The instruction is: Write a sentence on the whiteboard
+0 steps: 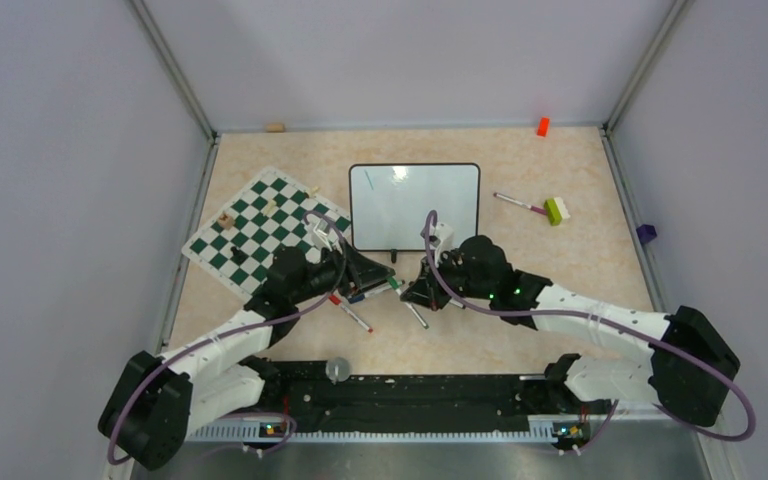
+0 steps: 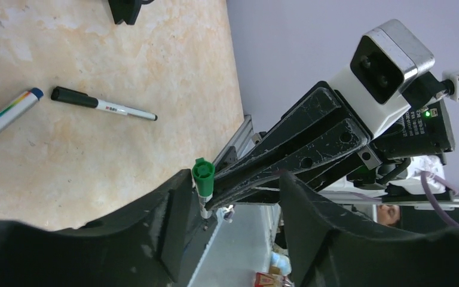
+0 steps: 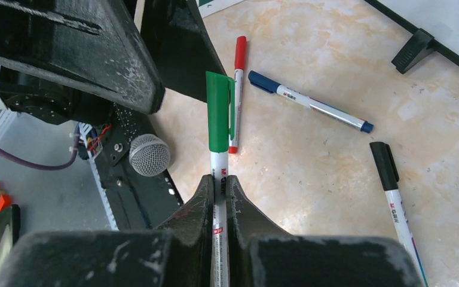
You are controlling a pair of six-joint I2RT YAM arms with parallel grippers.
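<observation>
The whiteboard (image 1: pixel 415 205) lies flat at the centre, with a short thin teal stroke (image 1: pixel 369 180) at its upper left. My right gripper is shut on the white body of a green marker (image 3: pixel 218 164), its green cap pointing outward. My left gripper stands part open around the cap end. In the left wrist view the green cap (image 2: pixel 203 173) sits close to the left finger (image 2: pixel 176 221), with a clear gap to the other one; whether it touches is unclear. The right wrist view shows the left fingers (image 3: pixel 125 72) beside the cap.
On the table lie a red marker (image 3: pixel 238 89), a blue marker (image 3: pixel 317 106) and a black marker (image 3: pixel 394 197). A purple-ended marker (image 1: pixel 520 203) and a green-white eraser (image 1: pixel 556 211) are right of the board. A chessboard (image 1: pixel 260 225) lies left; a microphone (image 3: pixel 149 155) stands at the front.
</observation>
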